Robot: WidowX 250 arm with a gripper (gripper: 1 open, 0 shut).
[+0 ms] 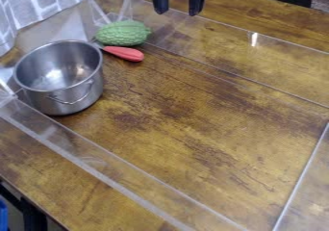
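At the top centre of the camera view my dark gripper (178, 0) hangs with its two fingers spread apart, nothing visible between them. Below it and to the left lies a green, bumpy vegetable, like a bitter melon (123, 33), with a small red object, like a knife handle (123, 53), just in front of it. A steel pot (57, 96) stands at the left, apart from both.
The wooden table (206, 129) is bare across the middle and right. Clear plastic panels or strips run along its sides and back. A pale, crumpled material lies at the top left corner.
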